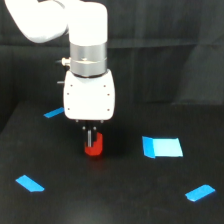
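A small red object [94,150] rests on the black surface below the white arm. The gripper [92,138] points straight down, its thin fingers in front of or at the top of the red object and hiding part of it. The fingers look close together, but whether they touch the object or hold it cannot be made out.
A light blue square with a darker blue strip [149,147] lies to the right. Blue tape pieces mark the surface at front left [30,184], front right [200,192] and back left [54,112]. The black surface between them is clear.
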